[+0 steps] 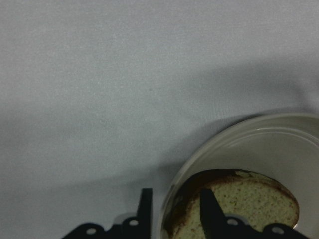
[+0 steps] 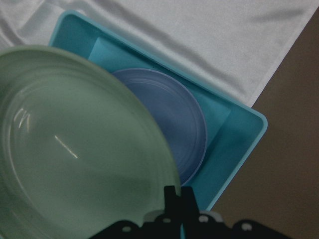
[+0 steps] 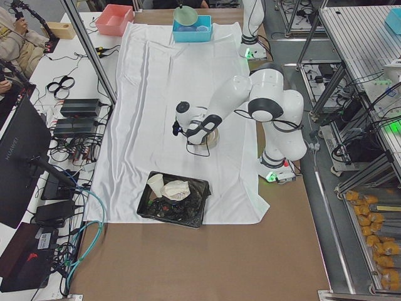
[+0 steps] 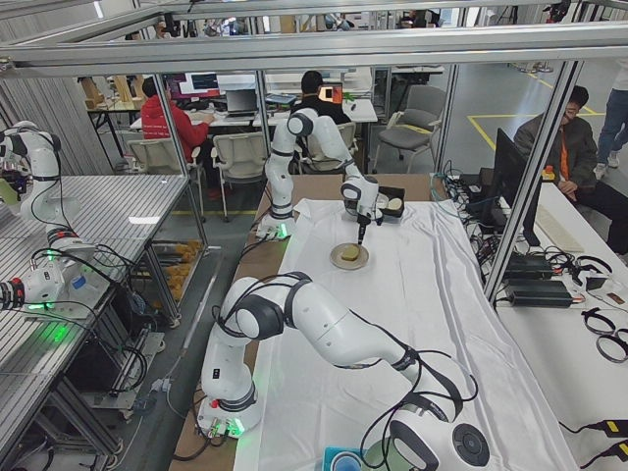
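A beige plate (image 4: 338, 257) on the white cloth holds a slice of bread (image 1: 254, 204). My left gripper is low over the plate's edge, open, one finger over the cloth and the other over the bread. My right gripper is shut on the rim of a green plate (image 2: 79, 144), held over a light blue bin (image 2: 239, 139) with a blue plate (image 2: 177, 119) inside.
A black tray (image 3: 172, 213) with a white cup and crumpled white items stands at the cloth's front. A pink bin (image 3: 114, 20) sits on the side table. Middle cloth is mostly clear.
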